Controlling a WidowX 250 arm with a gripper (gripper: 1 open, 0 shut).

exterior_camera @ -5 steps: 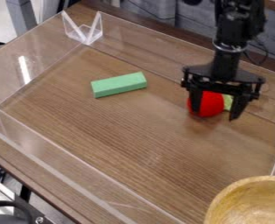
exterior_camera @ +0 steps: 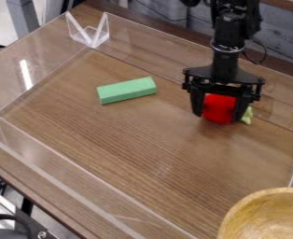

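Note:
My black gripper (exterior_camera: 223, 93) is low at the right of the wooden table, its fingers either side of and over a red object (exterior_camera: 217, 113). Whether the fingers press on it is unclear. A pale green piece (exterior_camera: 246, 116) peeks out behind the red object's right side.
A green block (exterior_camera: 127, 90) lies left of the gripper. A clear plastic container (exterior_camera: 90, 29) stands at the back left. A yellow bowl (exterior_camera: 268, 217) sits at the front right. The middle and front left of the table are clear.
The gripper has shifted left over the red object, and its fingers now sit more closely around it.

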